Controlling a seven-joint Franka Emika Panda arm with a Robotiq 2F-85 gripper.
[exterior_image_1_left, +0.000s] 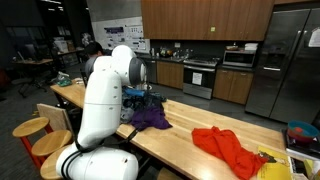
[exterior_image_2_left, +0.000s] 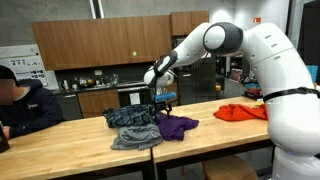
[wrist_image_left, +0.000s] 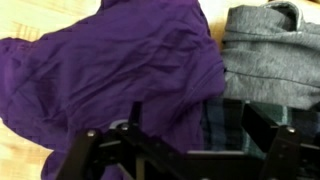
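Note:
A crumpled purple cloth (wrist_image_left: 110, 75) fills the left and middle of the wrist view, lying on the wooden table. To its right is a grey cloth (wrist_image_left: 270, 62), with a dark plaid cloth (wrist_image_left: 222, 128) below that. My gripper is open over where the purple and plaid cloths meet, its fingers wide apart and nothing held. Exterior view 2 has the gripper (exterior_image_2_left: 165, 97) low above the pile, behind the purple cloth (exterior_image_2_left: 176, 127). How near the fingertips are to the fabric is hard to tell.
A red cloth (exterior_image_1_left: 226, 150) lies apart on the table, beside a yellow item (exterior_image_1_left: 273, 171) at the edge. A person in dark clothing (exterior_image_2_left: 35, 105) sits on the far left of exterior view 2. Bare tabletop (exterior_image_1_left: 185, 125) separates the purple and red cloths.

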